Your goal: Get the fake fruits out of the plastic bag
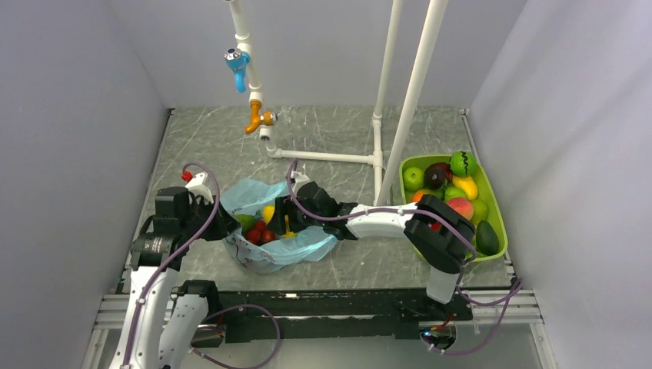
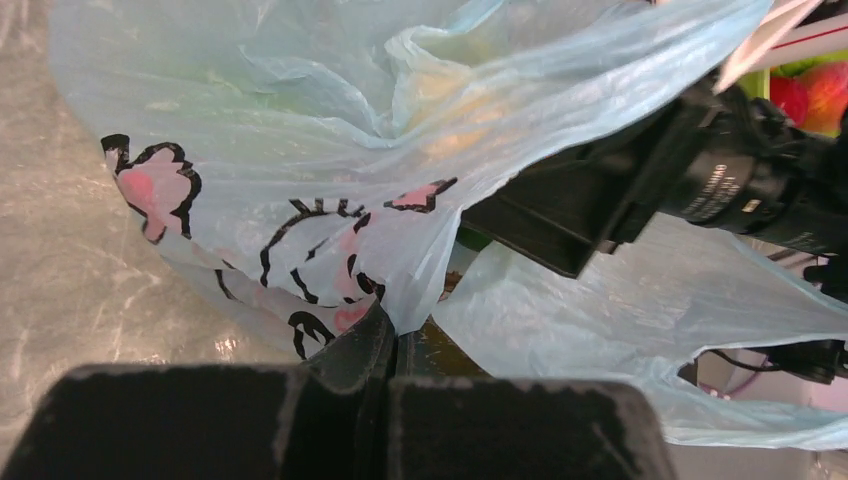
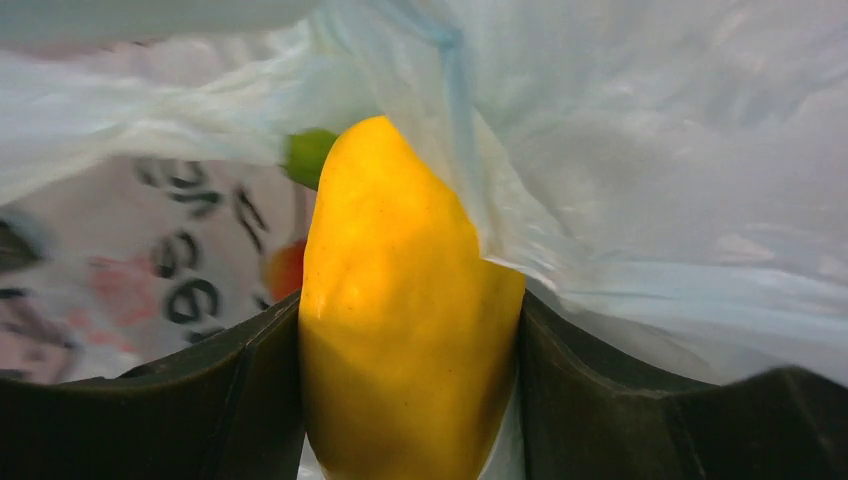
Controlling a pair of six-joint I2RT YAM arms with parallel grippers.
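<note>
The pale blue plastic bag point(image 1: 295, 252) lies open on the counter, holding red fruits point(image 1: 261, 234) and a green fruit point(image 1: 244, 221). My left gripper is shut, with a fold of the bag's edge at its tips. My right gripper point(image 1: 281, 219) is down inside the bag; in the right wrist view a yellow fruit point(image 3: 405, 330) sits between its fingers, both seeming to touch it. The bag's film partly hides that gripper in the left wrist view.
A green basket point(image 1: 498, 223) full of fake fruits stands at the right. White pipes with taps point(image 1: 255, 115) rise at the back. Bare counter lies behind the bag.
</note>
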